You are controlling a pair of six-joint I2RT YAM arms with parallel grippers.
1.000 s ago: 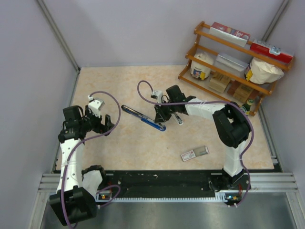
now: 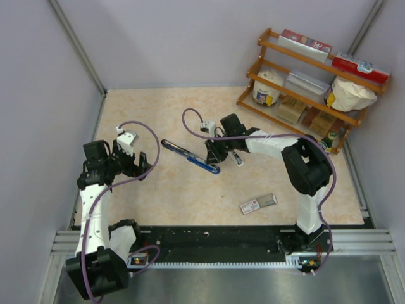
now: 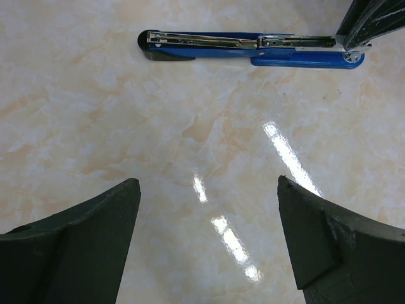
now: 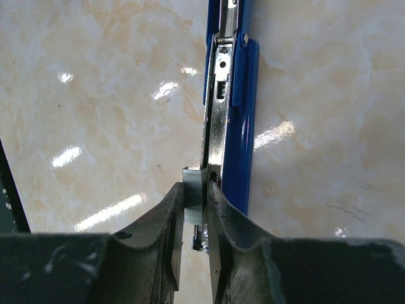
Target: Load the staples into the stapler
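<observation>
The long blue stapler (image 2: 190, 156) lies opened out flat on the table, its metal rail facing up; the left wrist view shows the whole stapler (image 3: 209, 45). My right gripper (image 2: 215, 151) is low over its near right end. In the right wrist view a short grey strip of staples (image 4: 193, 197) lies between the fingertips of the right gripper, at the end of the metal rail (image 4: 218, 120). The strip nearly fills the gap; whether both fingers press on it cannot be told. My left gripper (image 2: 140, 166) stands open and empty, left of the stapler.
A small box (image 2: 258, 203) with a white label half and a grey half lies at the front right. A small pale and dark item (image 2: 236, 159) sits beside the right gripper. The wooden shelf (image 2: 310, 58) with boxes fills the back right. Front centre is clear.
</observation>
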